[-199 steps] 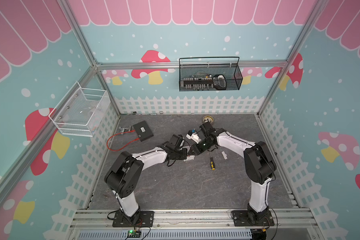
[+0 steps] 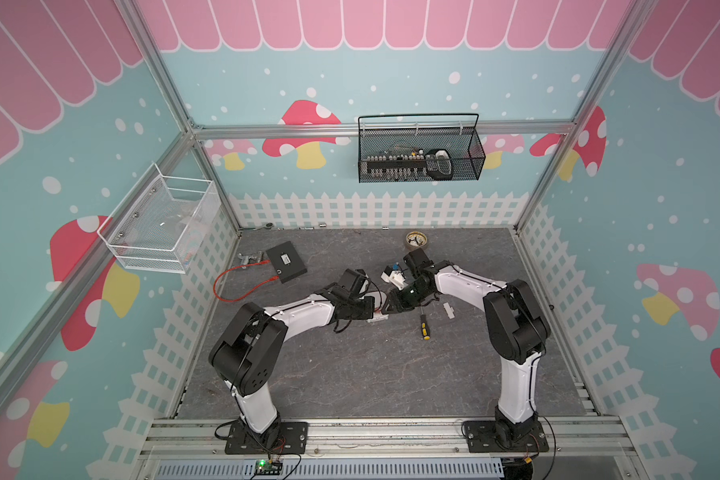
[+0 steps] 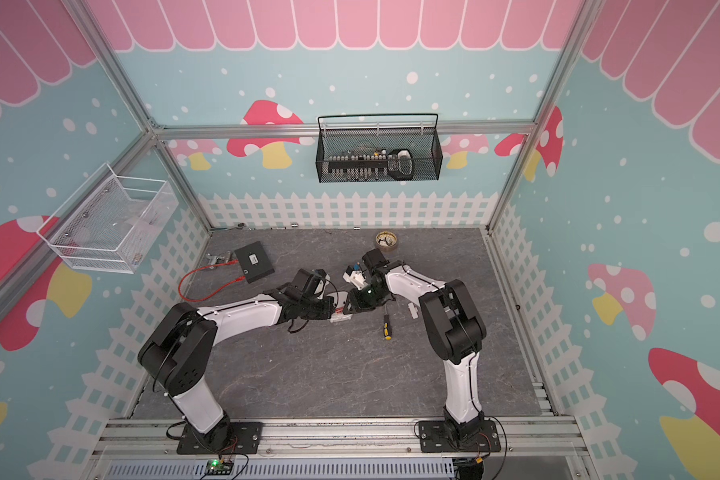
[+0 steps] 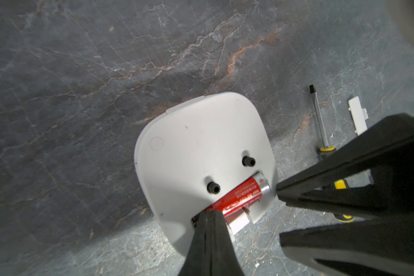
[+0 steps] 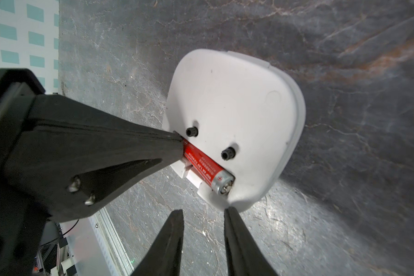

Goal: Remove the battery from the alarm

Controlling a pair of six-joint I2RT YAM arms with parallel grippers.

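The white alarm point(image 4: 202, 133) lies back up on the table, its battery bay uncovered and a red AA battery point(image 4: 239, 195) only partly in it, one end sticking up, along the edge, beside two black posts. My left gripper is shut, its tips at one end of the battery, with no object seen between them. My right gripper has its fingertips apart, near the alarm's edge at the other end of the battery, nothing between them. In the right wrist view the left gripper covers part of the battery.
A yellow-black screwdriver point(image 2: 425, 328) and a white battery cover point(image 2: 449, 309) lie right of the alarm. A dark box point(image 2: 285, 262) with a red cable is at back left; a round bowl point(image 2: 416, 238) sits at the back. The front table is clear.
My right gripper has shifted slightly, downward in the top left view, over the alarm's right side. The left arm looks unchanged.
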